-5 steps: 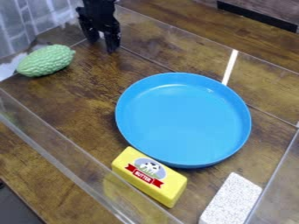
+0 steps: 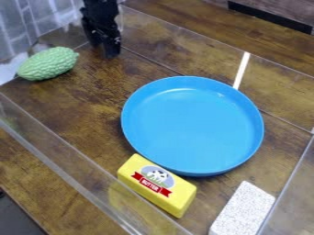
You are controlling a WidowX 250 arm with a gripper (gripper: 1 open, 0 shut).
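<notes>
My black gripper (image 2: 106, 37) is at the top left of the camera view, low over the wooden surface at the back corner, with its fingers apart. A green bumpy vegetable-like object (image 2: 47, 63) lies just below and left of it. A large blue plate (image 2: 192, 123) fills the middle right. A yellow butter box (image 2: 156, 185) lies at the front, below the plate.
A white speckled block (image 2: 241, 209) sits at the front right. Clear low walls border the wooden surface. A white strip (image 2: 241, 70) lies behind the plate. The wood between the gripper and plate is bare.
</notes>
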